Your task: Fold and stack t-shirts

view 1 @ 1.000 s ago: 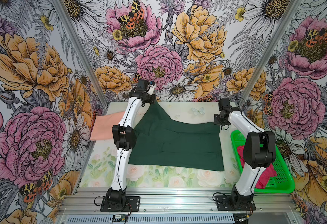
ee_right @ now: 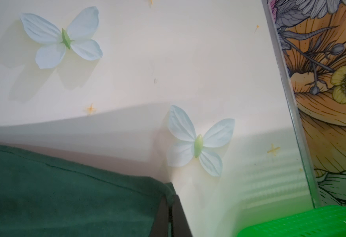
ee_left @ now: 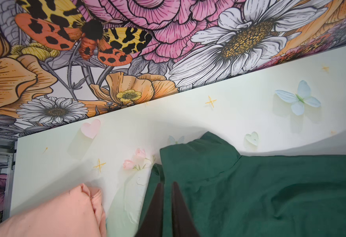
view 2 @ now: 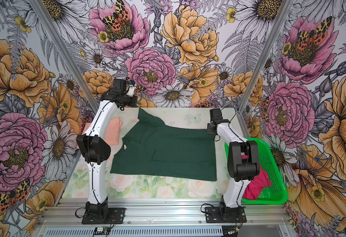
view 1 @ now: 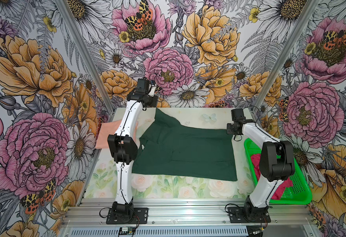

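Note:
A dark green T-shirt (view 1: 188, 154) lies spread on the table, its upper left part drawn toward the back edge, where a sleeve area (ee_left: 198, 154) shows. My left gripper is shut on the green shirt's upper left part, raised near the back of the table. My right gripper is shut at the shirt's back right corner (ee_right: 149, 185); whether fabric is between its fingertips is hard to tell. A folded peach shirt (ee_left: 54, 213) lies at the left side of the table.
A green basket (view 2: 275, 185) with red cloth (view 2: 255, 183) sits at the right edge. Bare table (view 1: 192, 189) shows along the front and back. Patterned walls surround the left, back and right sides.
My left gripper has moved left and slightly up, and the shirt's upper left part has shifted left with it. My right arm has dipped slightly.

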